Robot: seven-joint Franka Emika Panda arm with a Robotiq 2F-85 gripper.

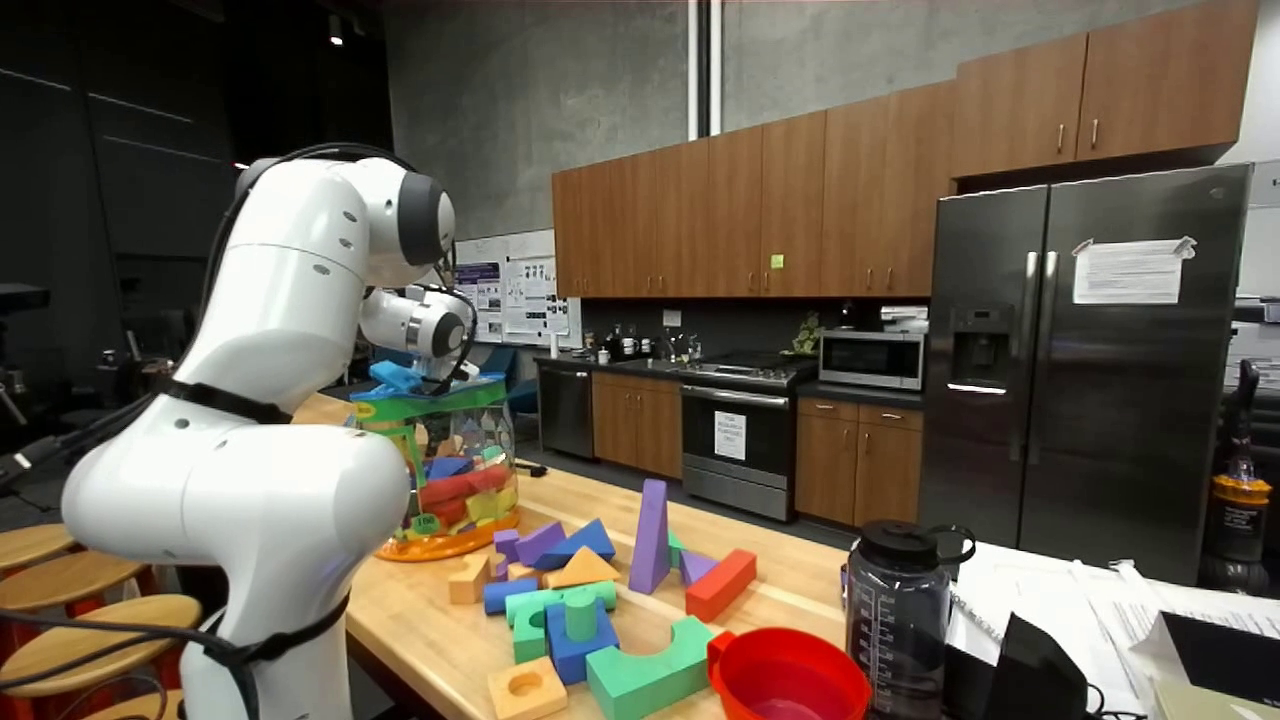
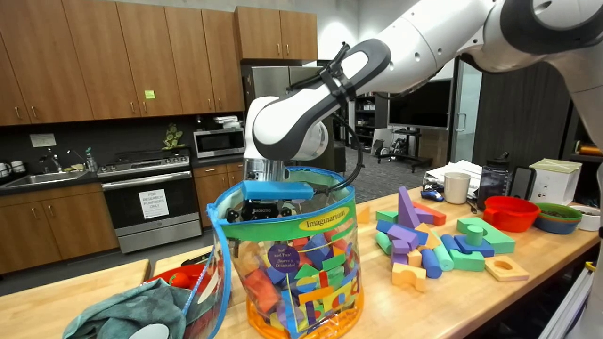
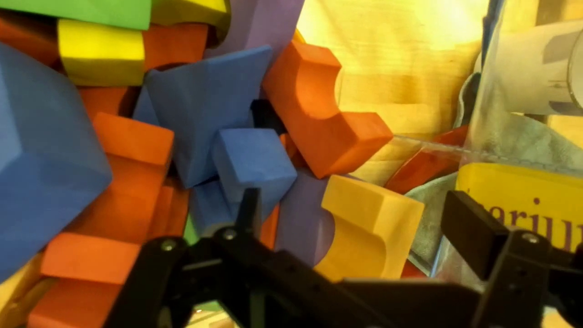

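Note:
My gripper is open, its dark fingers spread wide with nothing held between them. It points down into the clear zip bag [image 2: 316, 213], at the mouth in exterior view 2. Below the fingers in the wrist view, a yellow-orange arch block [image 3: 396, 224] shows in the gap. A small blue cube [image 3: 257, 161] sits close to the left finger, and an orange arch block [image 3: 328, 112] lies farther up. A large blue block [image 3: 41, 158] fills the left side. Whether a finger touches any block is unclear.
Loose blocks lie on the table beside the bag, among them a tall purple wedge [image 1: 651, 536] and a green arch [image 1: 654, 672]. A red bowl [image 1: 788, 674] and a dark bottle [image 1: 897, 618] stand beyond them. A teal cloth [image 2: 133, 310] lies left of the bag.

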